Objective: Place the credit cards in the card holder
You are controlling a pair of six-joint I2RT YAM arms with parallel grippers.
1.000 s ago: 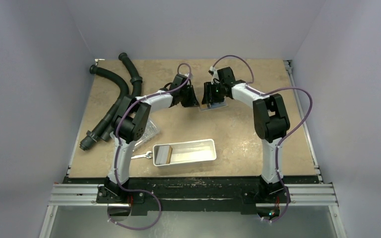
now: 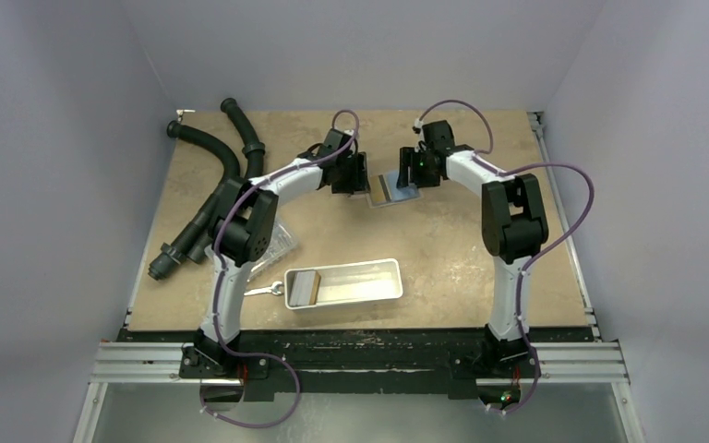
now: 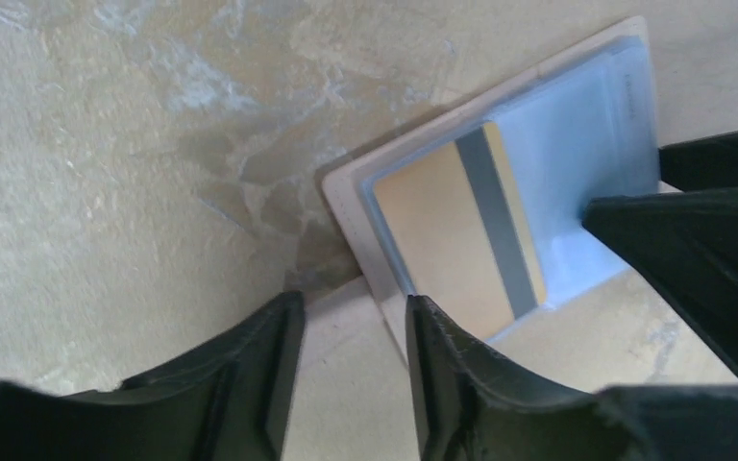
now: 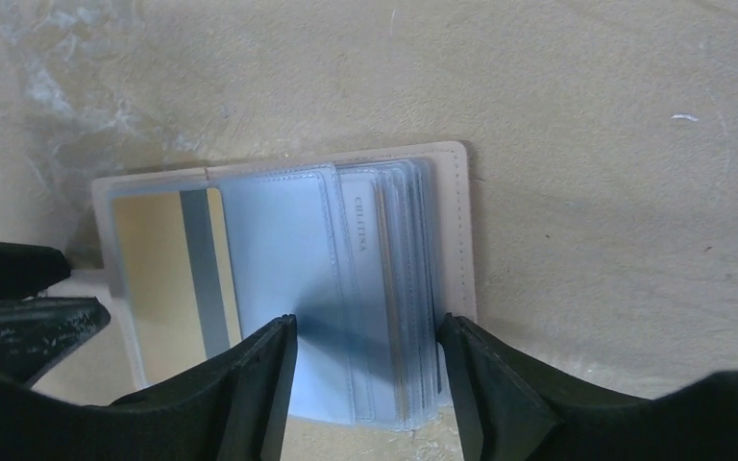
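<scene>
The card holder (image 2: 402,192) lies unfolded on the table, its clear bluish sleeves (image 4: 288,259) stacked toward the right. A gold card with a dark stripe (image 3: 452,230) sits inside the leftmost sleeve, its whole face visible. At the holder's left end, my left gripper stands open over the pale strap (image 3: 336,322), with no card between its fingers. My right gripper is open above the right part of the sleeves; its right fingertip is close to the stacked sleeve edges, contact unclear. More cards (image 2: 304,288) lie at the left end of the white tray.
The white tray (image 2: 360,284) is at the front, its right part empty. A wrench (image 2: 266,290) and a clear plastic piece (image 2: 277,247) lie left of it. Dark pipes (image 2: 205,221) occupy the far left. The table's right side is free.
The right gripper moved off right from the gold card and is now over the sleeves. The left gripper shifted slightly. The card stays in its sleeve.
</scene>
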